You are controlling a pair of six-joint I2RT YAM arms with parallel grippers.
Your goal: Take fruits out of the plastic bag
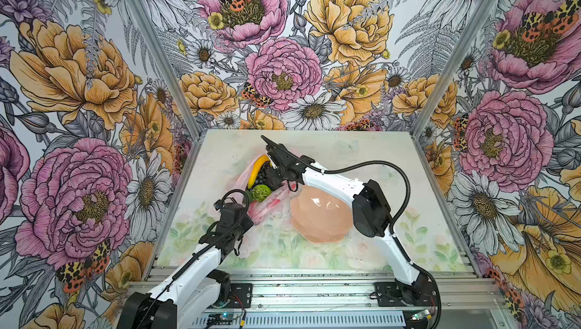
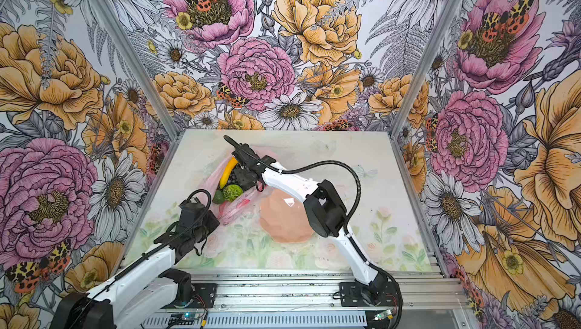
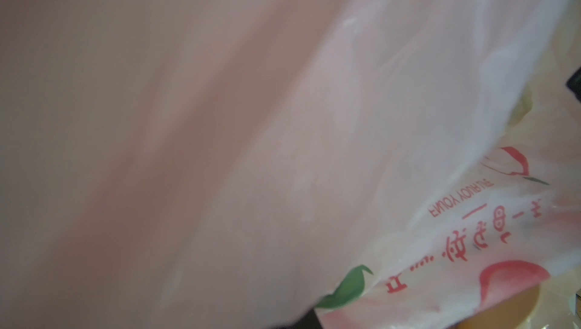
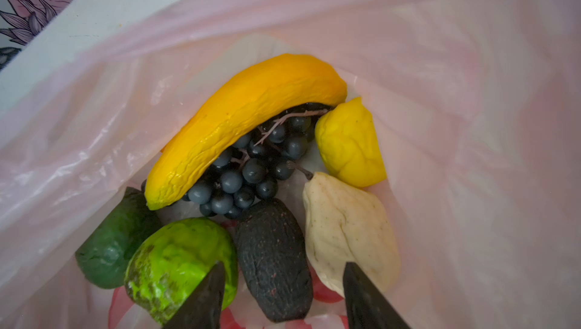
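Observation:
The pink plastic bag lies open on the table's left side, holding a banana, dark grapes, a yellow fruit, a pale pear, a dark avocado, a green bumpy fruit and a dark green piece. My right gripper is over the bag, open, its fingers either side of the avocado's lower end with no grip on it. At the bag's near-left edge, my left gripper appears shut on the film, which covers most of its wrist view and hides its fingers.
A pinkish-brown faceted bowl stands to the right of the bag, below the right forearm. Its visible inside is empty. Bare table lies to the right and at the back right.

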